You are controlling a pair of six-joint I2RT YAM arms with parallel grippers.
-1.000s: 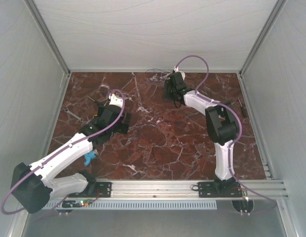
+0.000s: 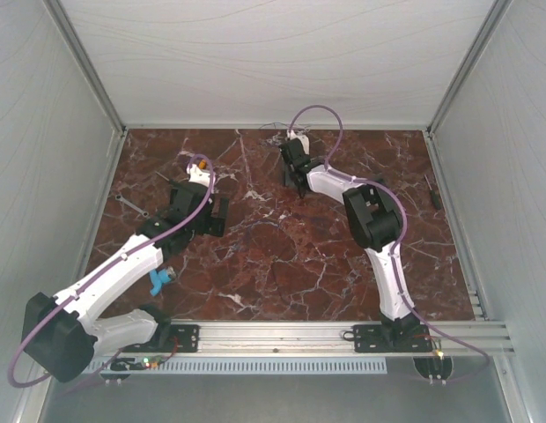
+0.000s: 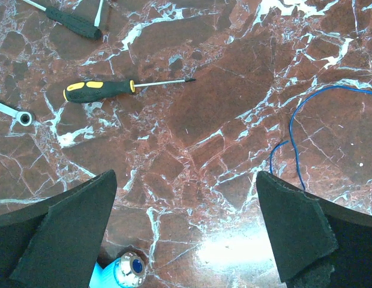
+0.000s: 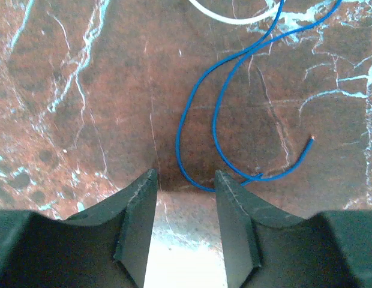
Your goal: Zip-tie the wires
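Two blue wires (image 4: 217,132) lie looped on the marble table in the right wrist view, beside a white curved strip (image 4: 234,19), likely a cable or tie. My right gripper is low over the wire loops, fingers part open, its right fingertip at the wires; nothing clearly held. My left gripper hangs open above the left of the table, with blue wire (image 3: 294,132) visible to its right.
A yellow-black screwdriver (image 3: 96,91), a green-handled screwdriver (image 3: 75,24), a wrench (image 3: 15,114) and a blue tool (image 3: 123,270) lie on the left. Another tool (image 2: 434,198) is at the far right. The middle is clear.
My right arm has moved left along the back of the table, toward the wires. My left arm shifted slightly left.
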